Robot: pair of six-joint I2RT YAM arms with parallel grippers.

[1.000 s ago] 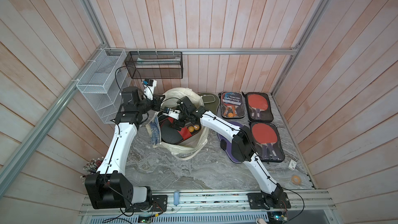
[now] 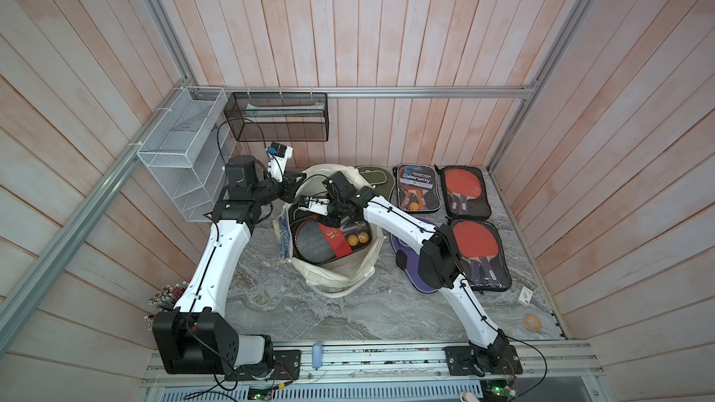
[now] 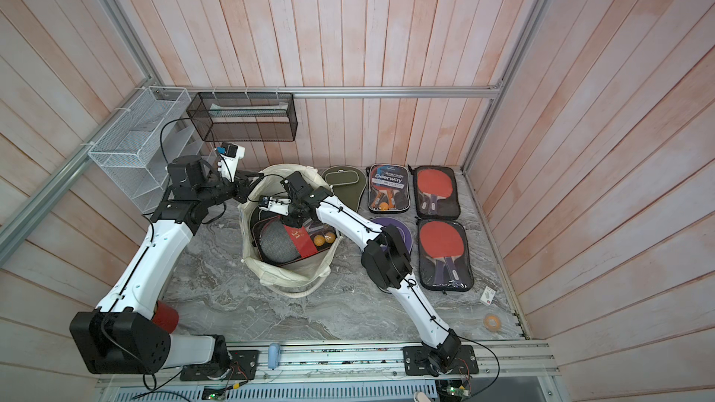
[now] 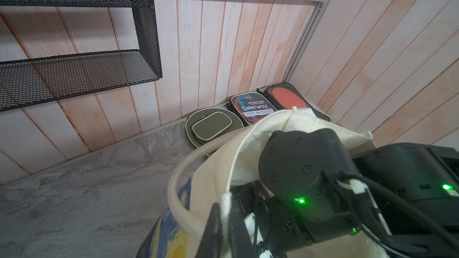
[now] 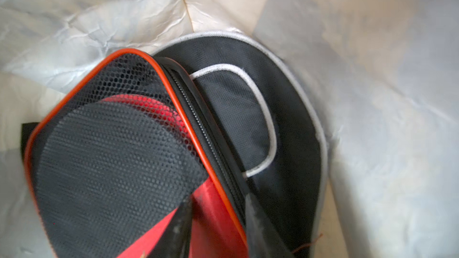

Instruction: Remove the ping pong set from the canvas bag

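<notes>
The cream canvas bag [image 2: 335,280] stands open on the table. Inside lies a black mesh ping pong case [image 5: 114,157] with orange piping, a red band and orange balls [image 2: 358,239]. A black case with grey piping [image 5: 296,129] lies against it. My right gripper reaches into the bag, its fingers part open, with the mesh case's zipped edge between the fingers; whether they touch it cannot be told. At the bag's back left rim, my left gripper is shut on the pale canvas edge. The lower ends of both cases are hidden.
Right of the bag are a green case [image 2: 378,181], the Deerway set [image 2: 418,187], two black cases with red paddles [image 2: 463,192] [image 2: 482,253] and a purple case [image 2: 418,271]. A black wire basket [image 2: 277,130] hangs behind. A small round orange thing and a small white tag lie on the front right of the table.
My left gripper and the bag's left rim have shifted right. The mesh case inside now shows greyer and farther right, and my right gripper has moved slightly right.
</notes>
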